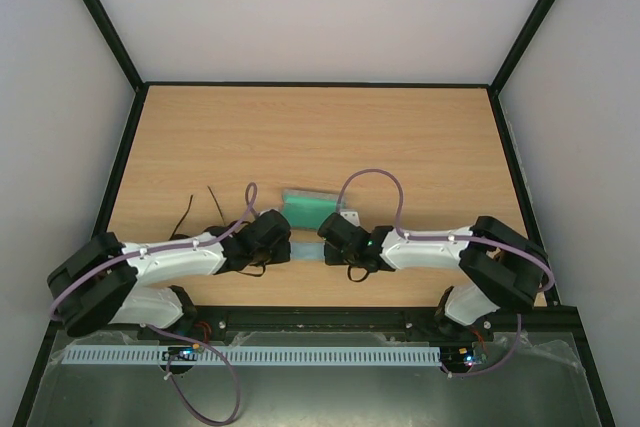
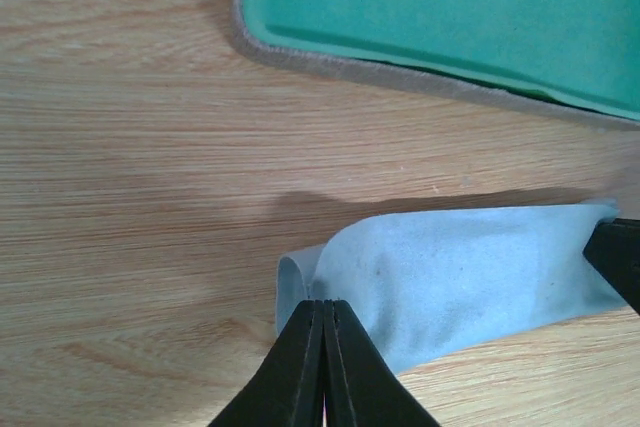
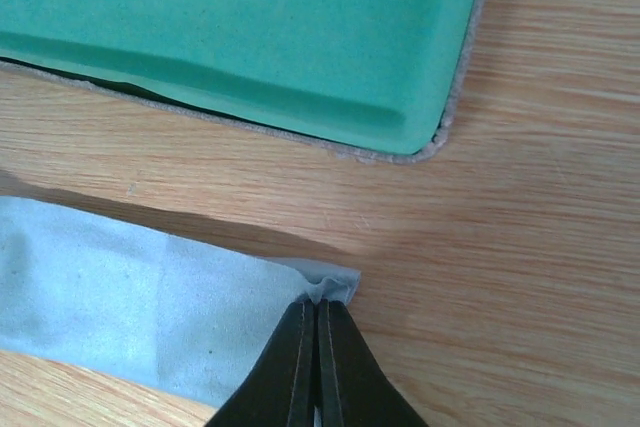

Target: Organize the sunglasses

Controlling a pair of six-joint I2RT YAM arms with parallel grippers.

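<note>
A light blue cloth (image 2: pixel 450 277) lies folded on the wooden table below a green case (image 1: pixel 309 210) with a grey felt edge. My left gripper is shut at the cloth's left end; whether any fabric is between its tips is unclear. My right gripper is shut on the cloth's right end, which puckers at the fingertips. In the top view, thin dark sunglasses arms (image 1: pixel 216 203) stick out behind the left arm, which hides the rest of them.
The table (image 1: pixel 320 137) is clear behind the case and to the right of it. Dark frame rails border the table, and both arms reach in low along its front.
</note>
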